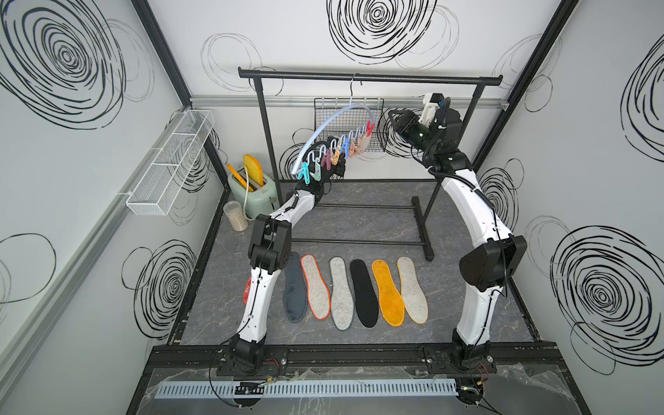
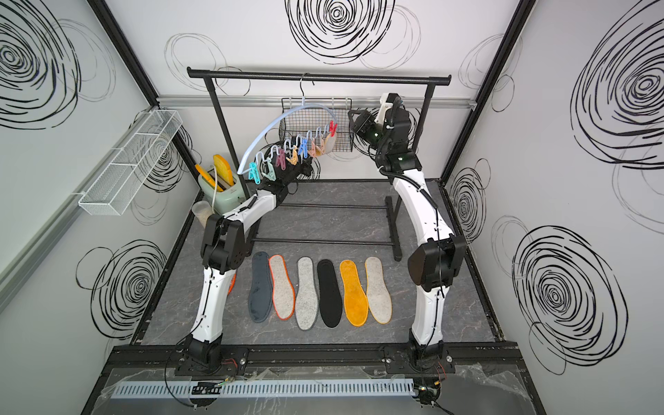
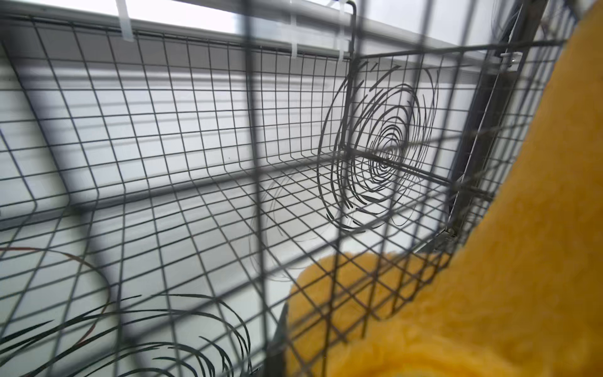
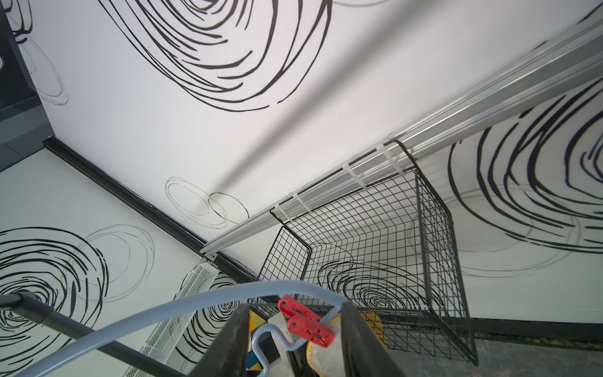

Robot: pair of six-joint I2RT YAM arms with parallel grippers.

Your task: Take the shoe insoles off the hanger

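Note:
A blue hanger (image 1: pixel 319 130) with coloured clips hangs from the black rail. An insole (image 2: pixel 328 144) is held up next to the red clip (image 4: pixel 307 323) at its right end by my left gripper. My left gripper (image 1: pixel 330 164) is behind the lower clips; its fingers are hidden, and its wrist view shows wire grid and a blurred yellow insole (image 3: pixel 527 270) close up. My right gripper is right of the hanger's end in the top views; in its wrist view the two fingers stand apart, the red clip between them but farther off.
Several insoles (image 1: pixel 388 297) lie in a row at the front. A wire basket (image 4: pixel 358 220) hangs on the back wall behind the hanger. A white shelf (image 1: pixel 157 178) is on the left wall, a green container (image 1: pixel 263 202) at the back left.

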